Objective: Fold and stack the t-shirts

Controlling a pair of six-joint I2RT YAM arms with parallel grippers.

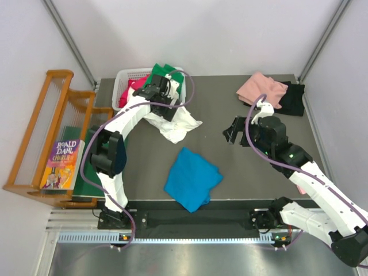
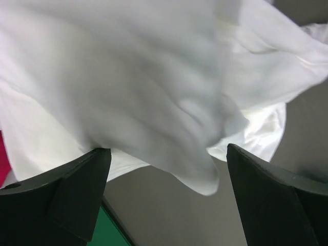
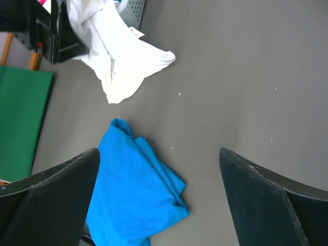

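Observation:
A blue shirt (image 1: 193,178) lies loosely on the table near the front, its folds visible in the right wrist view. The white shirt (image 1: 176,126) hangs from the laundry basket (image 1: 122,80) onto the table. Over that white cloth is my left gripper (image 1: 176,108); in the left wrist view its fingers (image 2: 82,195) stand wide apart, with white cloth filling the space beyond them. My right gripper (image 1: 233,137) hovers over the middle right of the table, open and empty. At the back right, a folded pink shirt (image 1: 261,91) rests partly on a black one (image 1: 293,100).
Red cloth (image 1: 125,95) and green cloth (image 1: 163,72) also lie in the basket. On the left stand a wooden rack (image 1: 34,126), a Roald Dahl book (image 1: 61,164) and a green board (image 1: 86,190). The table is bare between the blue shirt and the pink and black ones.

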